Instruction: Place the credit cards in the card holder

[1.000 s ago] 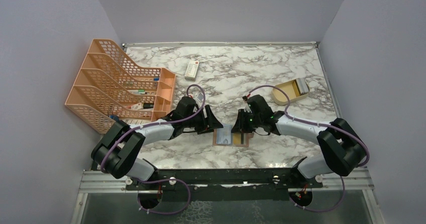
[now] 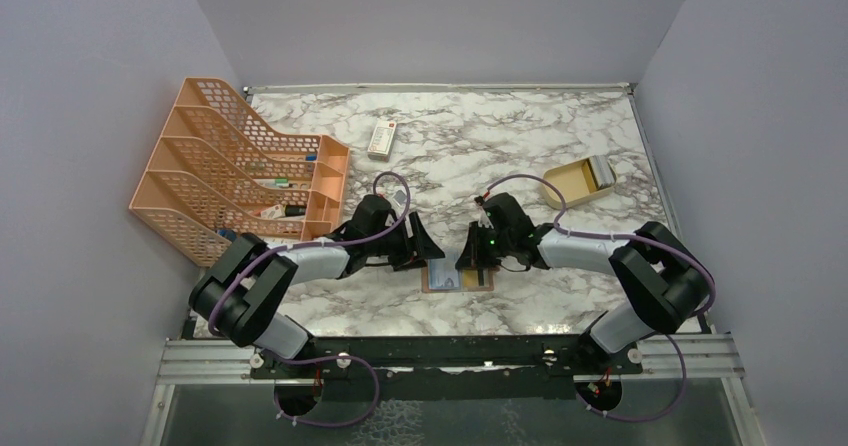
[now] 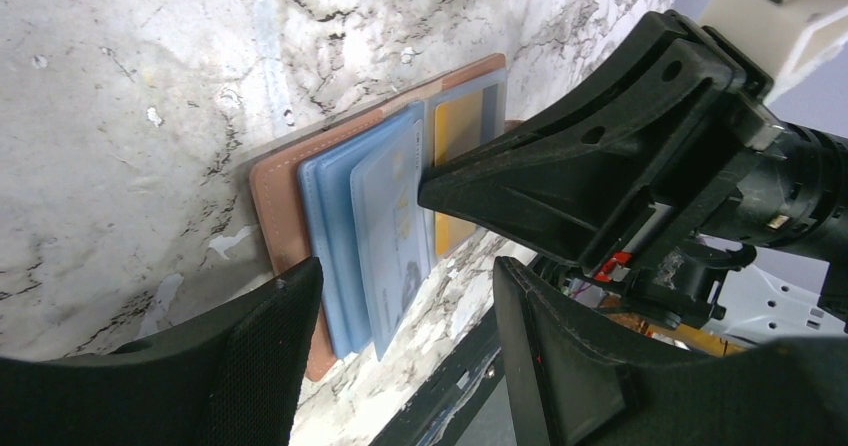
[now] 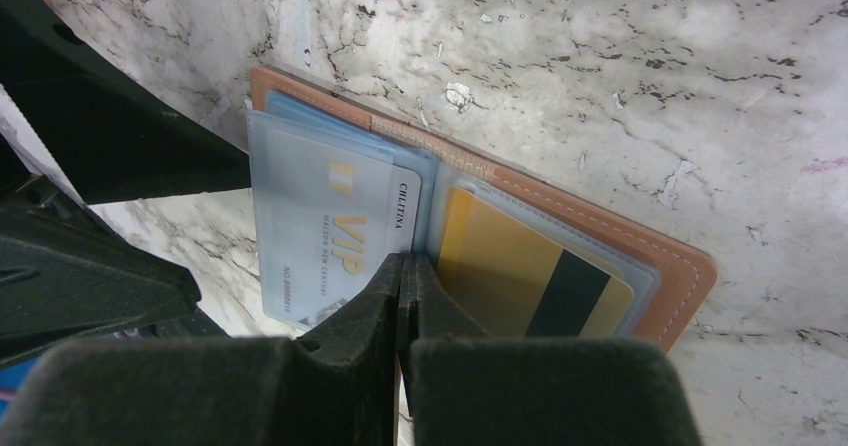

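Note:
The brown card holder (image 2: 426,284) lies spread on the table between my grippers. On its left side, a white VIP card (image 4: 345,216) shows within a clear sleeve whose free edge stands a little raised over blue pages (image 3: 335,206). A gold card with a dark stripe (image 4: 505,256) sits in the right side's clear pocket. My right gripper is shut, its tips by the VIP card's inner edge near the fold; nothing shows between them. My left gripper stands part open over the holder's left edge, with no card held; whether it touches the sleeve, I cannot tell.
An orange divided rack (image 2: 330,171) with small items stands at the left. A white box (image 2: 382,139) lies behind the left arm. At the right is a yellowish tray (image 2: 573,184) with a grey stack in it. The back middle is bare.
My right gripper has moved slightly left, and the holder has shifted a touch left as well. The left arm has moved only slightly.

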